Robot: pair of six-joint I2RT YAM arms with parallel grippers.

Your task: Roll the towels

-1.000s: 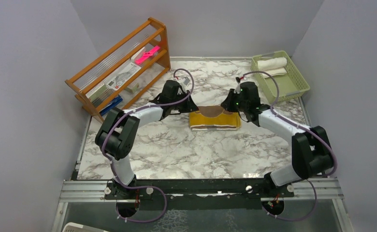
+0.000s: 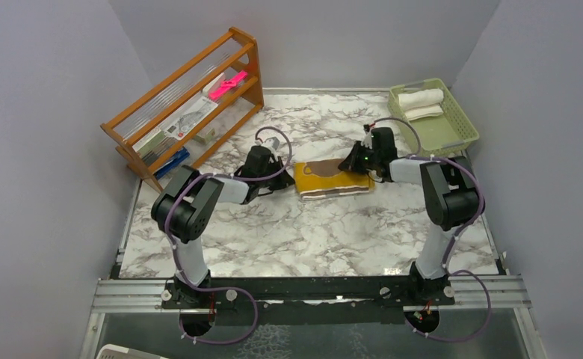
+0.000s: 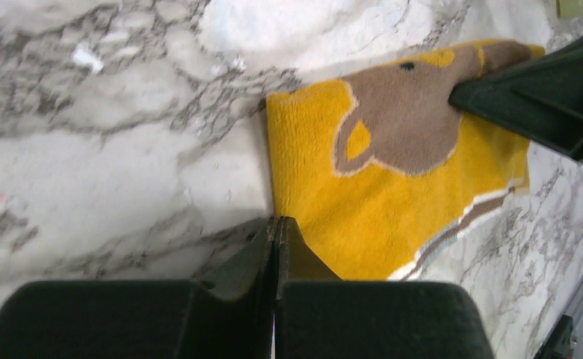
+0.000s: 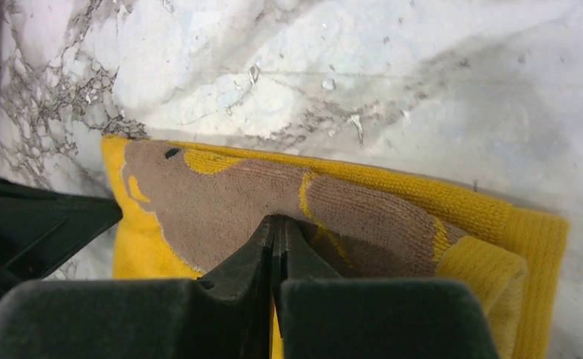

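Observation:
A yellow towel (image 2: 332,179) with a brown patch and a white-and-brown striped edge lies folded flat in the middle of the table. At its left edge stands my left gripper (image 2: 291,181), its fingers closed. In the left wrist view the tips of the left gripper meet right at the towel's side, with nothing visible between them. My right gripper (image 2: 345,166), also shut, is over the towel's far right part. The right wrist view shows its tips (image 4: 277,220) against the brown patch, with no cloth visibly pinched. The towel's right end (image 4: 490,280) is uneven, with a raised fold.
At the back right, a green basket (image 2: 464,137) holds white rolled towels (image 2: 421,99). A wooden rack (image 2: 255,71) with several items stands at the back left. The table's front area (image 2: 326,243) is clear.
My left gripper has drawn back leftward to the towel's edge. The towel has shifted slightly, its right part a little higher in the top view.

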